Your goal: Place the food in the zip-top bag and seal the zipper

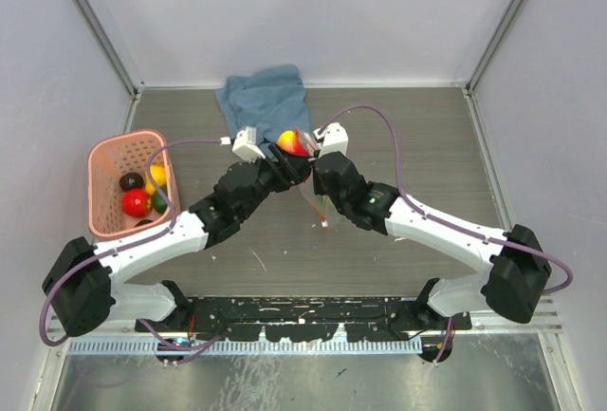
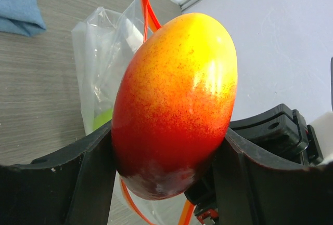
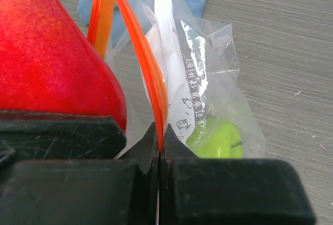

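Observation:
A red-yellow mango (image 2: pixel 171 100) sits between the fingers of my left gripper, which stand apart around it at the mouth of a clear zip bag (image 2: pixel 99 64) with orange zipper strips. In the right wrist view, my right gripper is shut on the bag's orange-edged rim, with the mango (image 3: pixel 52 69) just left of it. Inside the bag (image 3: pixel 218 69) a green item (image 3: pixel 216 139) shows low down. In the top view both grippers meet over the middle of the table.
A pink basket (image 1: pixel 100 183) with tomato, avocado, yellow and green food stands at the left. A blue cloth (image 1: pixel 256 98) lies behind the grippers. The table (image 1: pixel 427 117) is clear at the back right.

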